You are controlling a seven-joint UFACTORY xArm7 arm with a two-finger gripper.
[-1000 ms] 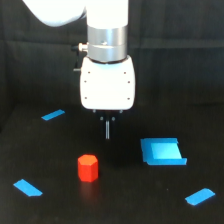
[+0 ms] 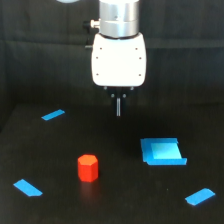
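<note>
A red hexagonal block (image 2: pixel 88 168) stands on the dark table in the left front part of the view. My gripper (image 2: pixel 118 105) hangs beyond the block and to its right, clear of it. Its fingertips look like one narrow grey bar, too small to show whether they are parted. Right of centre lies a light blue square (image 2: pixel 164 152) with a darker blue border, nothing on it.
Short strips of blue tape mark the table: one at far left (image 2: pixel 53 115), one at near left (image 2: pixel 28 188) and one at near right (image 2: pixel 200 197). The black surface between them is bare.
My gripper has shifted a little to the right and higher in the view, farther from the red block. The block and the blue square have stayed put.
</note>
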